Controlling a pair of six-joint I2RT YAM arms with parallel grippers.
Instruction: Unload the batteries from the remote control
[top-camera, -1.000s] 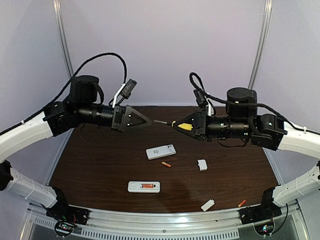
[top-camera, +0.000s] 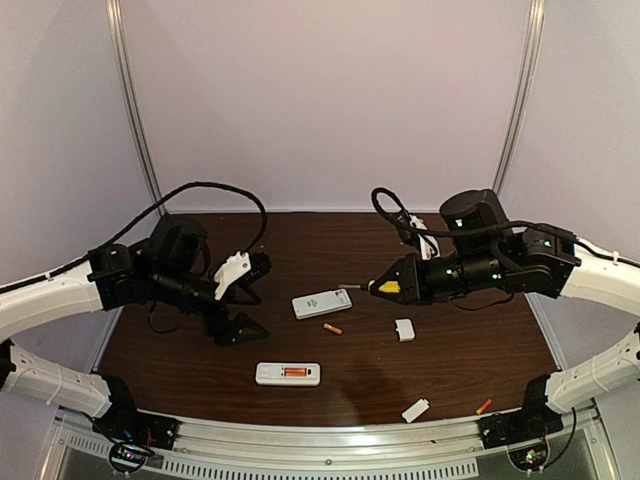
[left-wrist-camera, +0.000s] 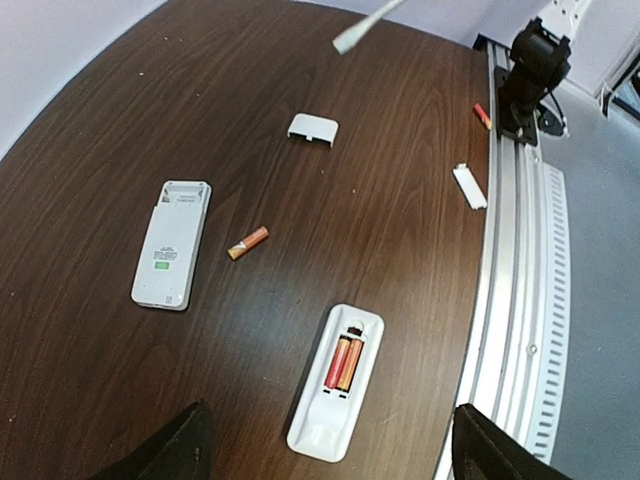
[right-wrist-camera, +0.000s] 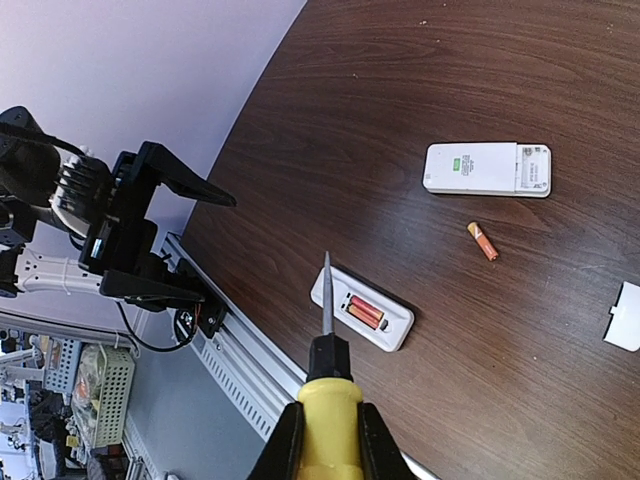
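A white remote control (top-camera: 265, 374) lies near the front of the table, its battery bay uncovered. Two orange batteries (left-wrist-camera: 344, 363) sit side by side in that bay. My right gripper (top-camera: 376, 287) is shut on a screwdriver with a yellow handle (right-wrist-camera: 331, 430); its metal shaft (top-camera: 352, 287) points left, held above the table. In the right wrist view the tip overlaps the remote, but the top view shows it well away. My left gripper (top-camera: 258, 316) stands open and empty, behind and left of the remote; its fingers (left-wrist-camera: 175, 447) show at the lower edge of the left wrist view.
Behind the remote lie a second white device (top-camera: 321, 304) and a loose battery (top-camera: 332, 328). White covers (top-camera: 404, 330) lie to the right, with another loose battery (top-camera: 484, 407) by the front rail. Bare table surrounds the remote.
The left gripper has come away from the screwdriver tip, lowered toward the table and opened. My right gripper has shifted slightly down with the screwdriver. The remote has not moved.
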